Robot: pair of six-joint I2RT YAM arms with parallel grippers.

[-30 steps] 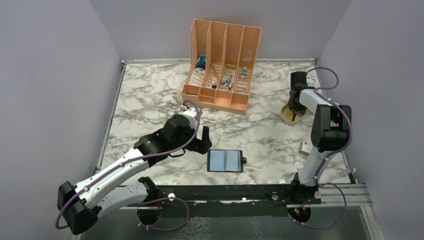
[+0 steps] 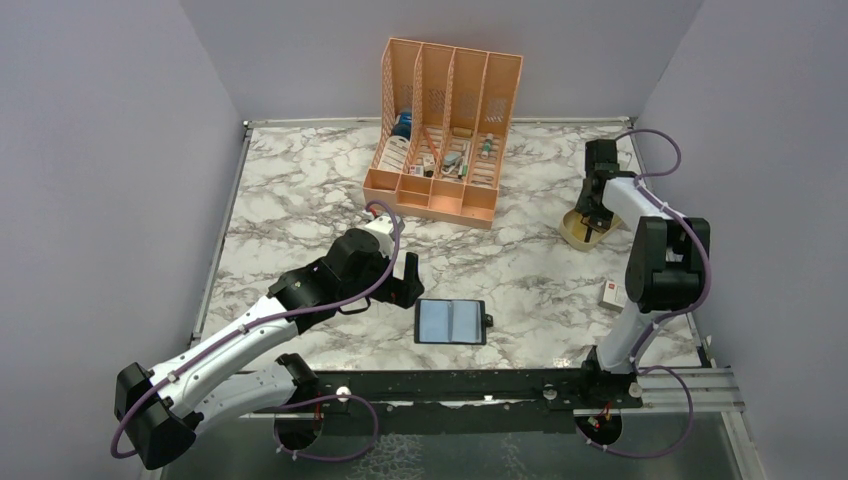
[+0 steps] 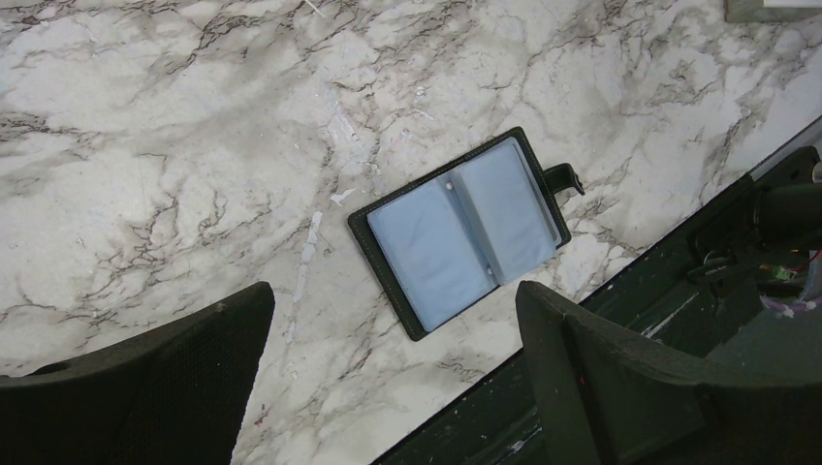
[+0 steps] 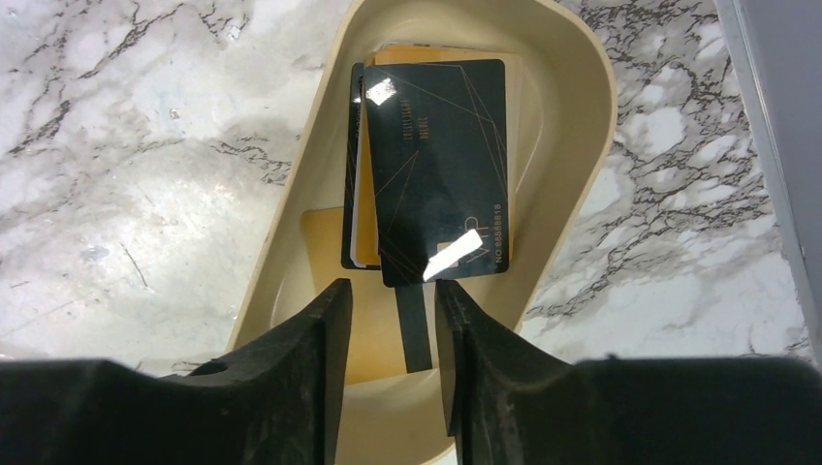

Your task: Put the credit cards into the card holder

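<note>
The card holder (image 2: 434, 320) lies open on the marble table near the front centre, black cover with pale blue sleeves (image 3: 426, 252), empty as far as shows. Above it, my left gripper is open. At the right, a cream tray (image 2: 570, 236) holds a pile of cards: a black card (image 4: 436, 155) on top, gold and black ones beneath, and a gold card with a dark stripe (image 4: 363, 339) lower in the tray. My right gripper is open over the tray's lower end, fingertips just below the top card.
A peach organiser (image 2: 437, 208) with compartments and small items stands at the back centre. A small white box (image 2: 613, 293) lies at the right, in front of the tray. The table's middle and left back are clear.
My right arm has shifted slightly rightward over the tray. The left arm and the card holder have not moved.
</note>
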